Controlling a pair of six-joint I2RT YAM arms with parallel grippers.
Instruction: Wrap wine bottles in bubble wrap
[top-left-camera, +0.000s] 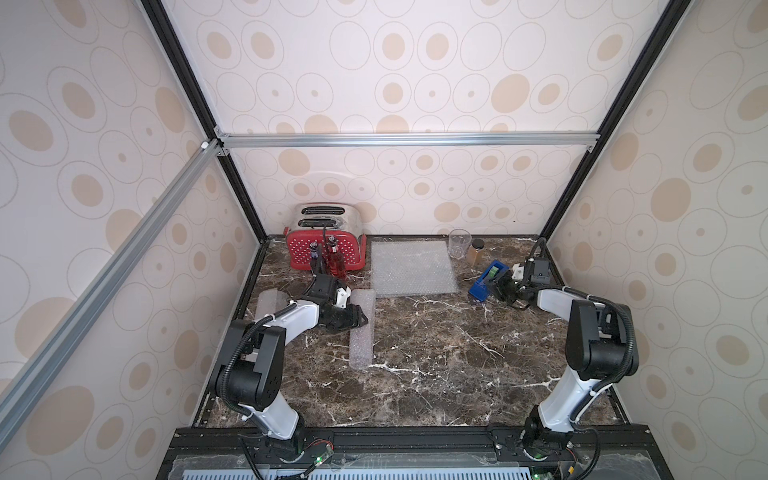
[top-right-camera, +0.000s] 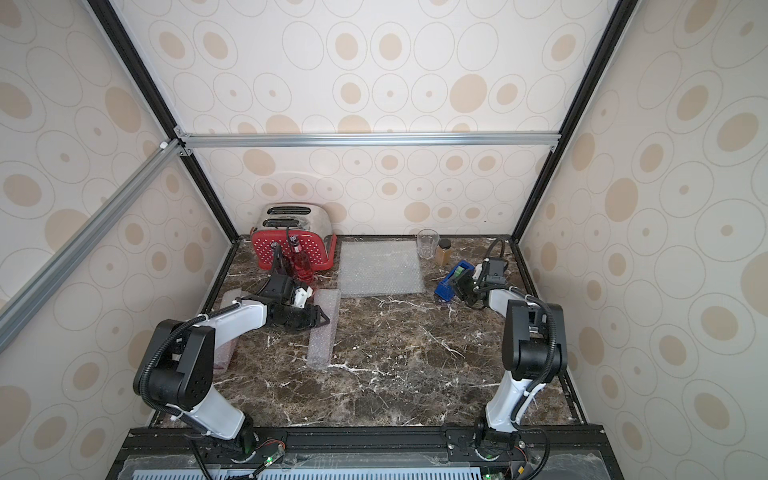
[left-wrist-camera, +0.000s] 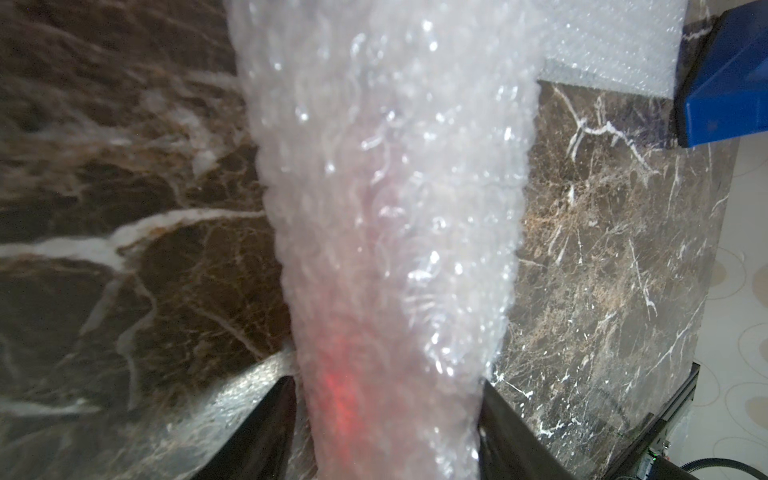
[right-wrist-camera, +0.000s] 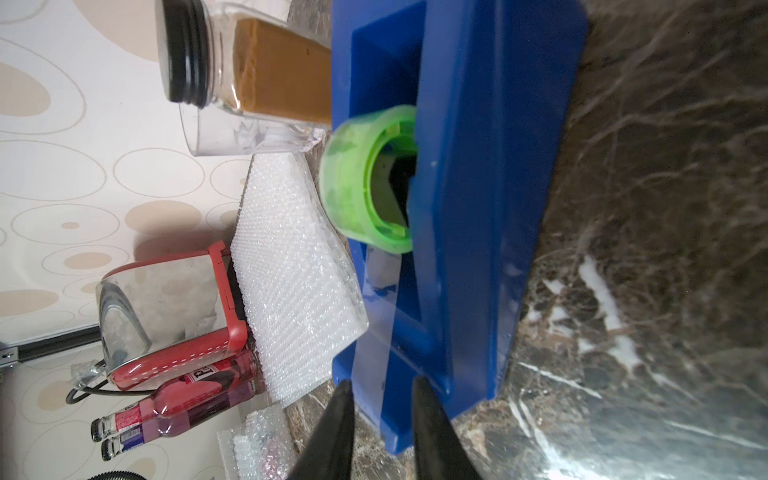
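A bubble-wrapped bottle (top-left-camera: 362, 340) lies lengthwise on the marble table, reddish through the wrap. My left gripper is closed around the middle of this roll (left-wrist-camera: 392, 240). At the right stands the blue tape dispenser (right-wrist-camera: 512, 160) with its green tape roll (right-wrist-camera: 356, 180); a clear tape strip (right-wrist-camera: 376, 336) runs down towards its front end. My right gripper is part open beside that front end, fingers apart. Whether tape lies between the fingertips cannot be made out. Two unwrapped bottles (top-left-camera: 336, 260) stand by the toaster.
Flat bubble wrap sheets (top-left-camera: 412, 268) lie at the back centre. Behind the dispenser are a spice jar (top-left-camera: 475, 249) and a clear glass (top-left-camera: 458, 242). The red toaster (top-left-camera: 300, 248) fills the back left. Another wrapped roll (top-left-camera: 272, 302) lies at the left. The front centre is clear.
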